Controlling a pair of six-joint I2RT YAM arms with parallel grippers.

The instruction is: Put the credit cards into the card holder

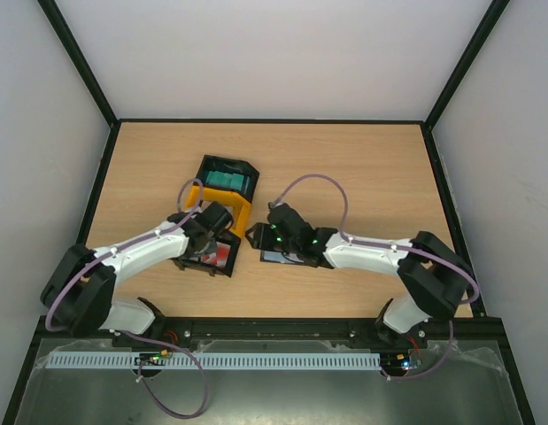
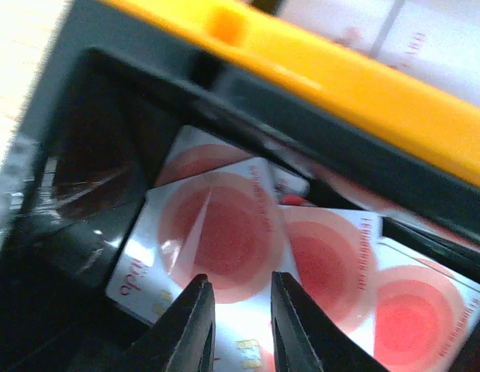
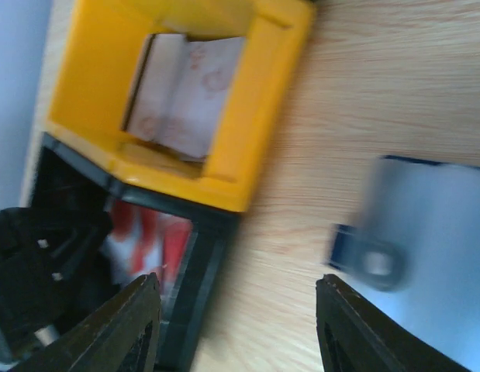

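Observation:
White cards with red circles [image 2: 220,232] lie overlapping in the front black bin [image 2: 92,302], some leaning on its wall. My left gripper is over them, its fingers partly open with a narrow gap. Cards show behind that gap; I see nothing held in it. The grey-blue card holder [image 3: 433,248], with a dark clasp tab, lies flat on the table. Its far part runs out of the right wrist view, and my right arm covers much of it from above. My right gripper is partly open and empty, above the strip of table between bin and holder.
A yellow bin [image 3: 259,93] with whitish cards adjoins the front black bin. Behind it stands another black bin [image 1: 250,181] holding teal cards [image 1: 226,181]. Both arms are close together near the front bin. The table's right half [image 1: 380,177] is clear at the back.

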